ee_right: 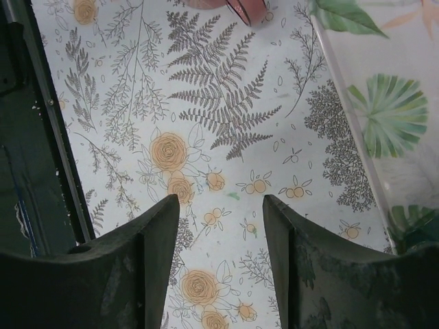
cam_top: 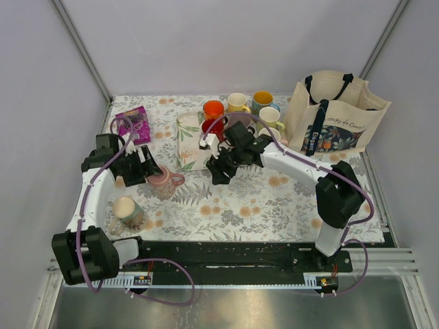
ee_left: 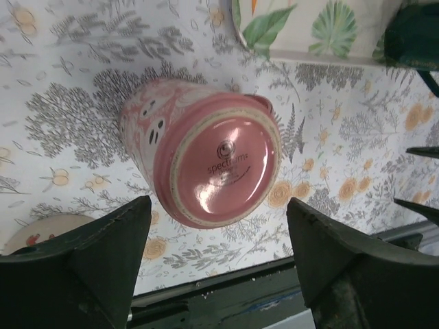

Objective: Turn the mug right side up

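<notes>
A pink mug [cam_top: 165, 183] lies on the patterned table on the left, its handle to the right in the top view. In the left wrist view the mug's base [ee_left: 218, 164] faces the camera. My left gripper is over the mug with its fingers apart, one either side of the base. My right gripper stands open over bare tablecloth near the tray [cam_top: 188, 140]; the pink mug [ee_right: 247, 9] shows at the top edge of its view.
A cream mug [cam_top: 129, 212] lies left-front. A purple packet [cam_top: 134, 123] is at back left. Several mugs [cam_top: 263, 99] stand around the tray at back centre, and a canvas bag [cam_top: 343, 123] at back right. The front middle is clear.
</notes>
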